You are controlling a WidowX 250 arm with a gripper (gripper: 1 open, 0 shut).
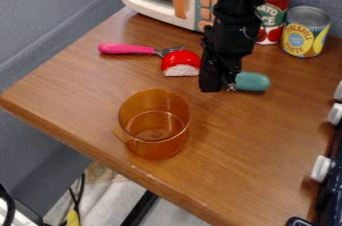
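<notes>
My black gripper (218, 75) is low over the table at the centre right, at a plain teal oblong object (251, 82) whose left end it hides. A red and white object (181, 64) lies just left of the gripper. A pink-handled utensil (127, 49) lies further left. An empty amber cup (154, 125) stands nearer the front edge.
A toy microwave (174, 0) stands at the back, with two cans (305, 32) to its right. A dark appliance with white knobs (329, 175) borders the right side. The table (80, 100) is clear at left.
</notes>
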